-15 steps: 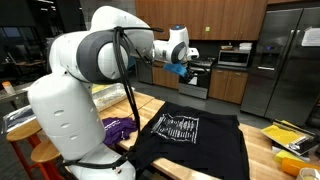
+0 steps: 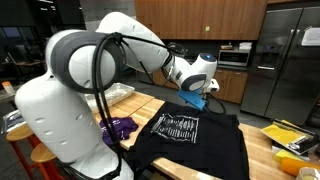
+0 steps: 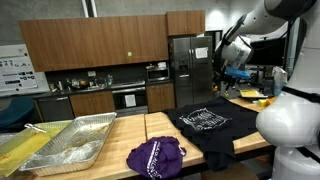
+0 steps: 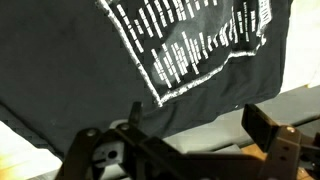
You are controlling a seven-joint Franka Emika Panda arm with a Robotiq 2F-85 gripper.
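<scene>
A black cloth [image 2: 195, 138] with a white printed panel lies spread on the wooden table. In the second exterior view the same cloth [image 3: 215, 122] reaches towards the robot's base, with one edge hanging at the front. From the wrist camera, the white print [image 4: 195, 45] fills the upper part of the picture, and plain cloth lies around it. My gripper is open above the cloth, its two dark fingers wide apart with the cloth and parts of the table visible beyond them. The gripper [image 2: 208, 98] hangs clear of the table in the first exterior view.
A crumpled purple cloth [image 3: 157, 158] lies beside the black one. Foil trays [image 3: 72, 140] stand at the far left of that view. Yellow items [image 2: 290, 140] lie at the table's right side. Stools [image 2: 42, 153] stand at the left.
The arm has come down over the table, bringing the gripper lower and closer to the black cloth. The cloth itself looks unchanged.
</scene>
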